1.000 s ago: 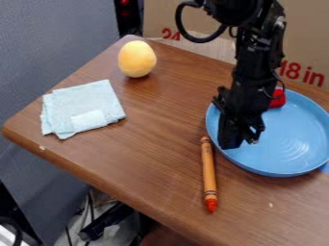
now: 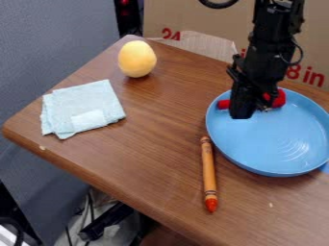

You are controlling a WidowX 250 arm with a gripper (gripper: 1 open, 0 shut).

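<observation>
My gripper (image 2: 244,94) is at the back left of the blue plate (image 2: 270,144), over a red object (image 2: 274,99) on the plate, whose ends show either side of it. Whether the fingers are open or shut on it is hidden by the dark gripper body. An orange crayon (image 2: 209,173) lies on the table just left of and in front of the plate.
A yellow rounded object (image 2: 138,58) stands at the back left. A folded light blue cloth (image 2: 81,109) lies on the left. The middle of the table (image 2: 135,159) is clear. A cardboard box (image 2: 193,19) stands behind.
My gripper has risen and moved right and back from the plate's front-left part toward the red object, more of which now shows to its left.
</observation>
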